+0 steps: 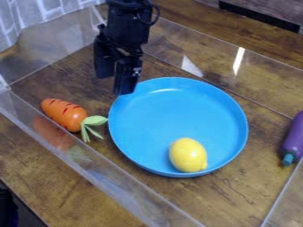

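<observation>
A toy carrot point(64, 113) with green leaves lies at the left, just outside the blue plate point(178, 106). A yellow lemon point(189, 154) rests on the plate's lower part. My dark gripper point(113, 71) hangs at the upper left, above the table by the plate's rear-left rim, apart from the carrot and lemon; whether it is open or shut is unclear.
A purple eggplant point(293, 136) lies at the right edge. Clear plastic walls run along the left and lower right. The wooden table point(225, 53) is clear behind the plate.
</observation>
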